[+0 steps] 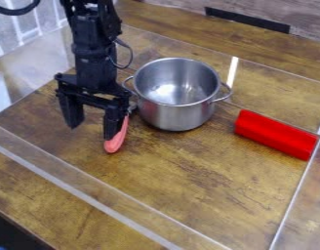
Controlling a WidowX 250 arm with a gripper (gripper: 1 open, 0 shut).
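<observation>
My black gripper [95,117] stands open over the wooden table, left of a steel pot [176,93] with two side handles. A pink elongated object [117,138] lies on the table just below and right of the gripper, at the pot's lower left; its upper end is partly hidden by the gripper. I cannot tell whether the fingers touch it.
A red cylinder [275,134] lies on the right side of the wooden table [176,195]. The table's front is clear. Clear panels or edges run along the left and right sides, and a narrow dark strip is at the back.
</observation>
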